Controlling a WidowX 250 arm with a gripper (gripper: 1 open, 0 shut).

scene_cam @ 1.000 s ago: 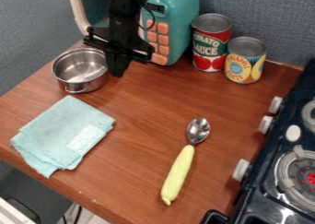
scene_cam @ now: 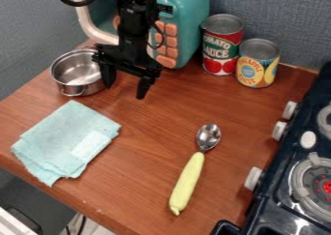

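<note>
My black gripper (scene_cam: 127, 82) hangs over the wooden table (scene_cam: 155, 161), in front of the teal toy microwave (scene_cam: 183, 26) and just right of a steel pot (scene_cam: 75, 74). Its fingers point down, and they stand well apart with nothing between them. A folded pale blue cloth (scene_cam: 65, 142) lies at the front left. A spoon (scene_cam: 208, 137) lies at the centre right, with a yellow corn-like object (scene_cam: 187, 184) below it.
Two cans, a red one (scene_cam: 222, 47) and a yellow one (scene_cam: 257, 65), stand at the back right. A black stove (scene_cam: 304, 181) fills the right edge. The middle of the table is clear.
My gripper has moved slightly right and down from beside the pot. The objects on the table look unmoved, except the steel pot, which has shifted slightly left.
</note>
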